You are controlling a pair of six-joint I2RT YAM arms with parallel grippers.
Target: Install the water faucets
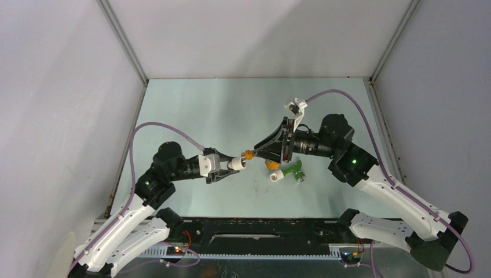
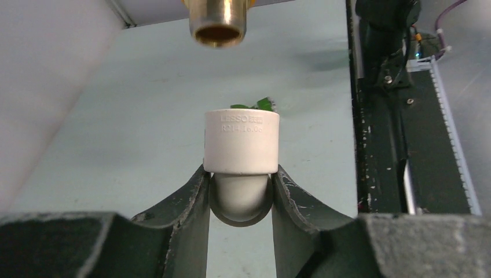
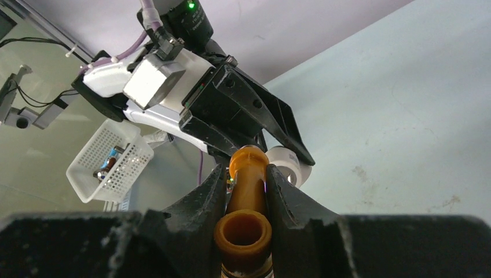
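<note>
My left gripper is shut on a white pipe fitting point(image 2: 241, 141), lettered LESSO. My right gripper is shut on an orange faucet, whose metal threaded end point(image 2: 217, 26) hangs just above and beyond the white fitting in the left wrist view. In the top view the two pieces point(image 1: 237, 164) meet or nearly meet near the table's centre; whether they touch is unclear. A green pipe piece point(image 1: 294, 167) with a white end point(image 1: 276, 175) lies on the table below the right gripper.
The pale table point(image 1: 197, 104) is bare at the back and left. Walls border it, and a black rail point(image 1: 260, 226) runs along the front edge. A white basket point(image 3: 87, 174) with small parts shows outside in the right wrist view.
</note>
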